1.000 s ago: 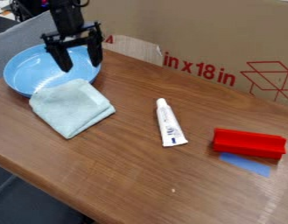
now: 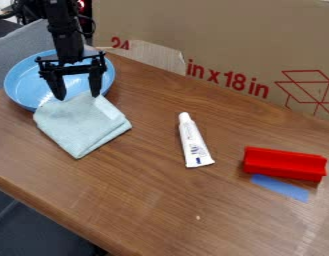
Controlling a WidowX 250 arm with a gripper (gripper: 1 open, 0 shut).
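Observation:
My black gripper hangs open over the near part of a blue plastic bowl, its fingertips just above the upper edge of a folded pale mint cloth. The cloth lies on the wooden table at the bowl's front. Whether the fingertips touch it, I cannot tell. A white tube lies in the middle of the table. A red block-like object lies on the right, with a flat blue strip beside it.
Cardboard stands along the back of the table. A grey object is behind the bowl at left. The front of the wooden surface is clear.
The gripper has come down and toward the front, from over the bowl's back to just above the cloth's upper edge. The objects on the table look unmoved.

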